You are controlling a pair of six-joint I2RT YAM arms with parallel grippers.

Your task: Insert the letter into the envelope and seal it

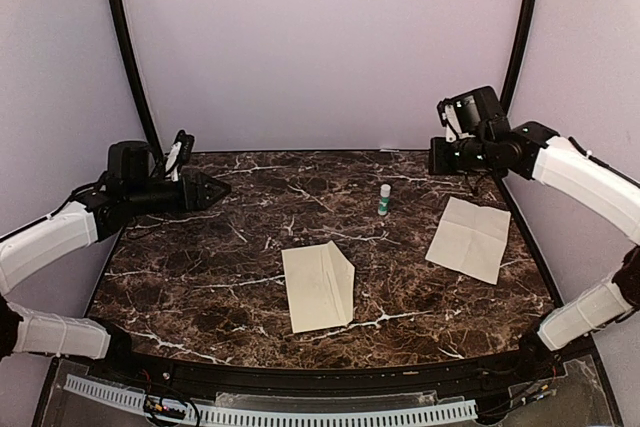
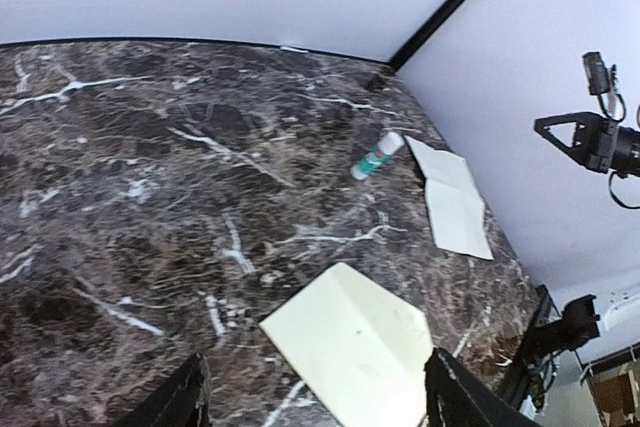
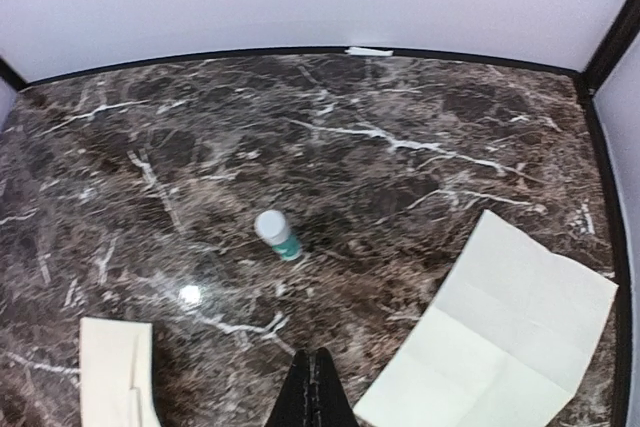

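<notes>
A cream envelope with its flap lies at the front centre of the dark marble table. The letter, a creased white sheet, lies flat at the right. A small glue stick with a white cap and green body stands between them, further back. My left gripper is raised over the left side of the table, open with nothing between its fingers. My right gripper is raised above the back right, behind the letter. It is shut, its dark tips at the bottom of the right wrist view, with nothing visible between them.
The marble table is clear on the left and along the back. Pale walls enclose it at the back and both sides. A small white strip lies on the back edge.
</notes>
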